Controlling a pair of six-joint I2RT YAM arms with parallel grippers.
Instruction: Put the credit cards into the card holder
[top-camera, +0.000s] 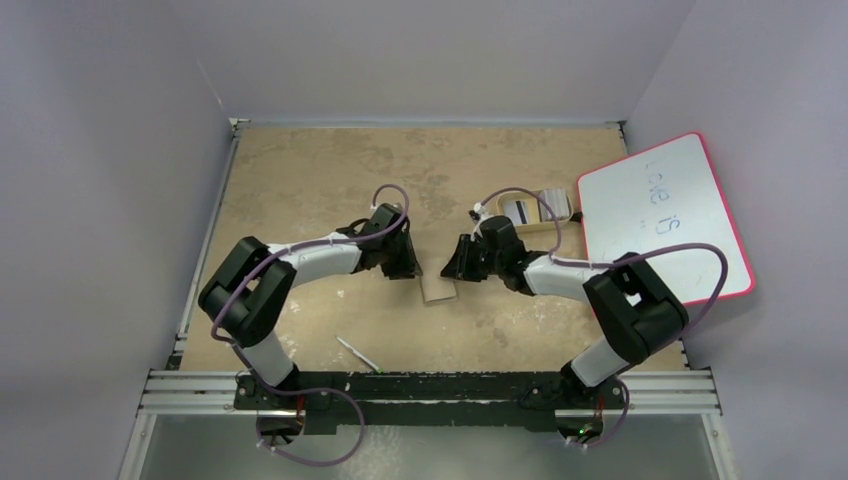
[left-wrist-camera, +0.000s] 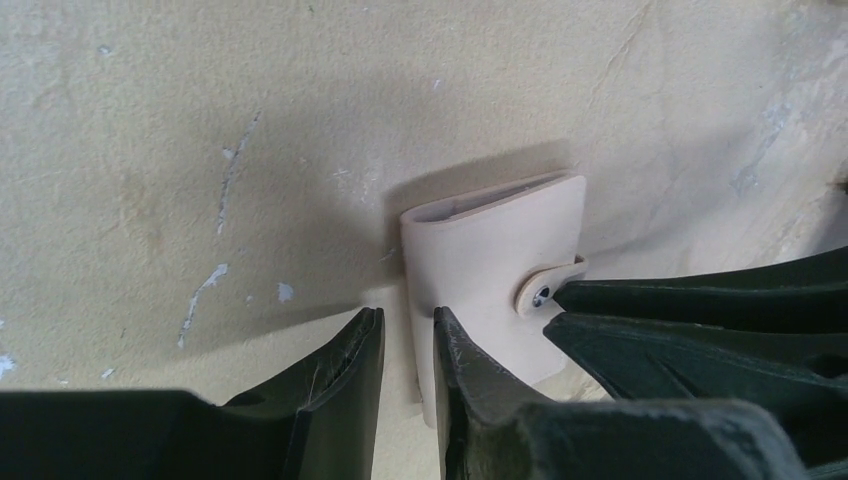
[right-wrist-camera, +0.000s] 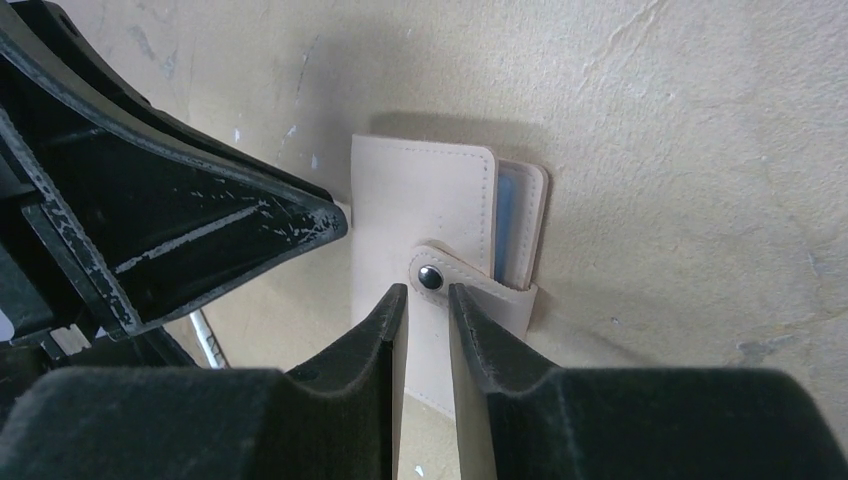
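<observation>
A pale beige leather card holder (top-camera: 438, 290) with a snapped strap lies on the table between both grippers; the left wrist view shows its slot (left-wrist-camera: 494, 200), and the right wrist view shows a blue inner layer (right-wrist-camera: 506, 215) at its edge. My left gripper is over the holder's end, fingertips a short gap apart, the holder's edge seen between them. My right gripper has its fingertips at the snap strap, slightly apart; whether they grip the strap is unclear. Cards (top-camera: 554, 206) appear to lie in a box behind the right arm.
The box (top-camera: 532, 226) sits at the back right, beside a whiteboard (top-camera: 640, 220) on the table's right. A pen (top-camera: 357, 354) lies at the front left. The back and left of the tabletop (top-camera: 310, 170) are otherwise clear.
</observation>
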